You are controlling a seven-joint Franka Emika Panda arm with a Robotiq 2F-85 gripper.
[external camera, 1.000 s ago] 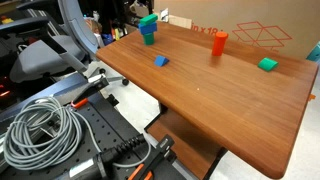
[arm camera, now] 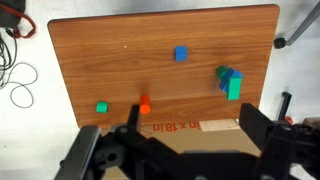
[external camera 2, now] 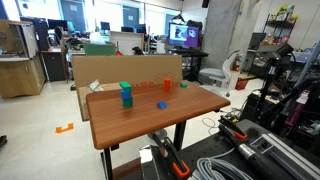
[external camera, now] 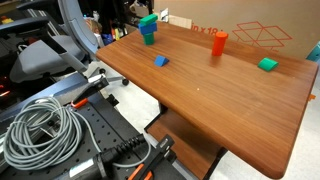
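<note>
High over the wooden table (arm camera: 110, 75), my gripper stands open at the bottom of the wrist view, nothing between its fingers. A stack at one end of the table has a green block (external camera: 149, 19) on top, a blue piece (external camera: 149, 28) under it and a dark green cylinder (external camera: 149, 39) at the base. A small blue block (external camera: 161, 61) lies alone on the wood, apart from the stack. An orange-red cylinder (external camera: 219, 43) stands upright near the back edge. Further along that edge is another green block (external camera: 267, 65).
A cardboard panel (external camera 2: 150, 70) stands behind the table's back edge. Coiled grey cable (external camera: 45, 135) and dark equipment lie off the front side. Most of the tabletop is clear, with wide room round the small blue block.
</note>
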